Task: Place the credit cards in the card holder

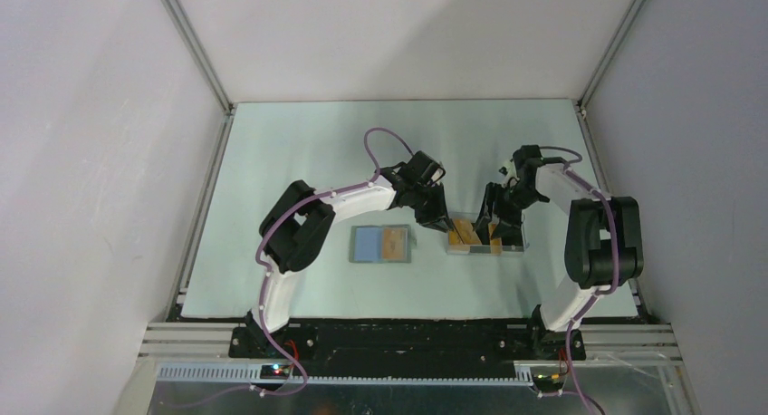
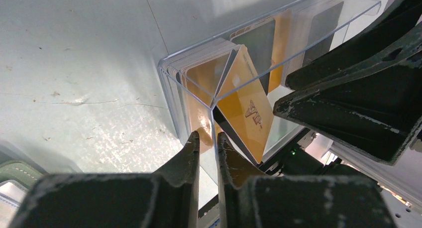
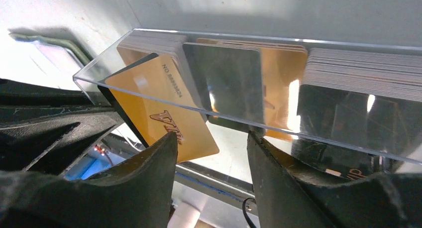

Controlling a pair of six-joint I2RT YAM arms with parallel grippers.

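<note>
A clear plastic box (image 1: 462, 251) stands right of the table's middle, with credit cards standing in several stacks. In its left section a gold card (image 3: 166, 106) leans over at a slant, with a dark card (image 3: 127, 116) behind it. The left gripper is shut on the clear wall at the box's left corner. My right gripper stands open over the box, with no card held between its fingers. To the left, a grey-green card holder (image 1: 380, 261) lies flat with a blue card (image 1: 368, 244) and a tan card (image 1: 394, 244) showing.
Further right in the box stand a green-grey card (image 3: 229, 78), a gold card (image 3: 281, 83) and dark cards (image 3: 348, 116). Both grippers are close together over the box. The table (image 1: 299, 143) is bare behind and in front of the holder.
</note>
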